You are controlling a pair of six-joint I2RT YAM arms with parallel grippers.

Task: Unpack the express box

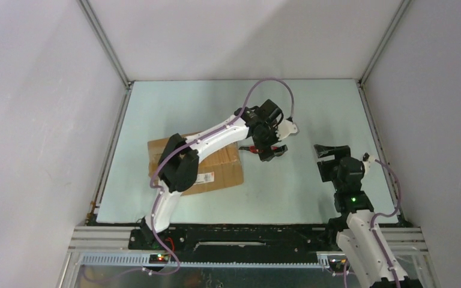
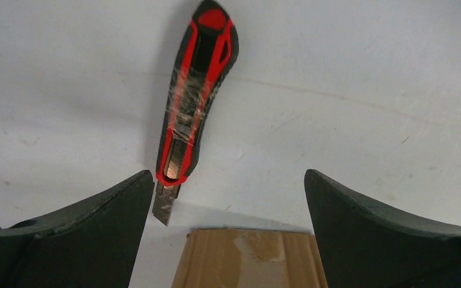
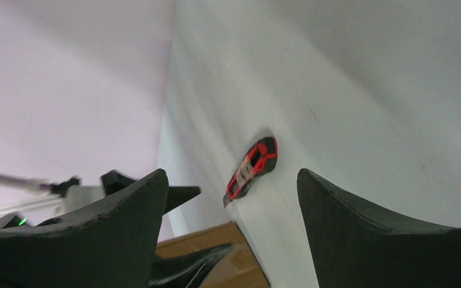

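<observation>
A red and black utility knife (image 2: 192,96) lies flat on the table, its blade out and pointing toward the cardboard box (image 2: 246,258). From above, the knife (image 1: 253,149) is partly covered by my left gripper (image 1: 273,153), whose fingers stand apart over it. The closed box (image 1: 219,171) rests on the left half of the table, with a white label, and my left arm crosses above it. My right gripper (image 1: 327,163) hangs open to the right, empty. In the right wrist view the knife (image 3: 252,168) shows at a distance beyond the fingers.
Bare table (image 1: 276,198) spreads in front of the knife and on its right. My left arm reaches across the middle, between the box and the overhead camera. Light walls enclose the table at the sides and back.
</observation>
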